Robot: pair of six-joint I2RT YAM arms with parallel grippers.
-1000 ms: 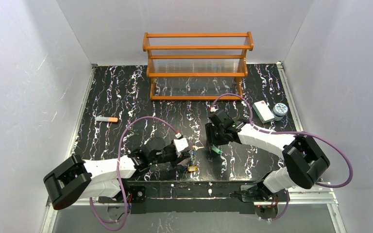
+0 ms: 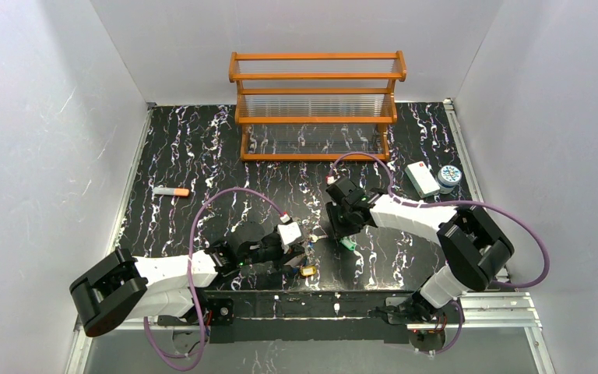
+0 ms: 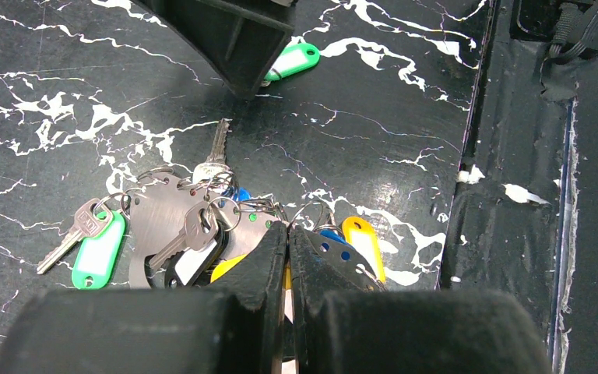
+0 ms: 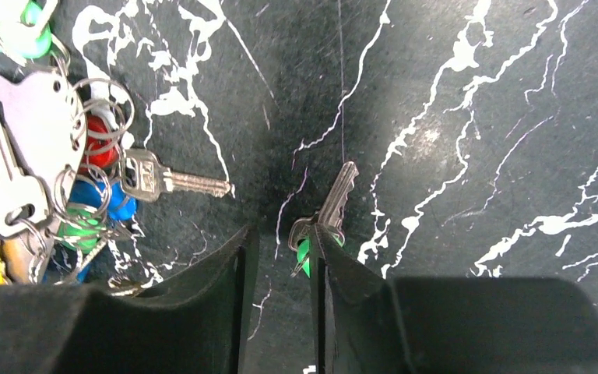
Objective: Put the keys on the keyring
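A bunch of keys, rings and coloured tags, with a grey metal plate point(image 3: 156, 222), lies at the front centre of the table. Over it my left gripper is shut; whether a thin ring or edge sits between its tips cannot be made out. A single key point(image 4: 337, 195) with a green tag point(image 3: 296, 59) lies apart to the right of the bunch. My right gripper stands open above that key, one finger point(image 4: 328, 273) partly covering the key's head and tag. No key shows gripped there.
A wooden rack point(image 2: 317, 121) stands at the back. On the right are a white box point(image 2: 422, 179) and a round tin point(image 2: 449, 176); an orange-and-white item point(image 2: 171, 192) lies at the left. The table between is mostly clear.
My right arm has shifted slightly left and toward the table's front. The green tag beneath it appears a little displaced since about a second ago. The left arm keeps its place.
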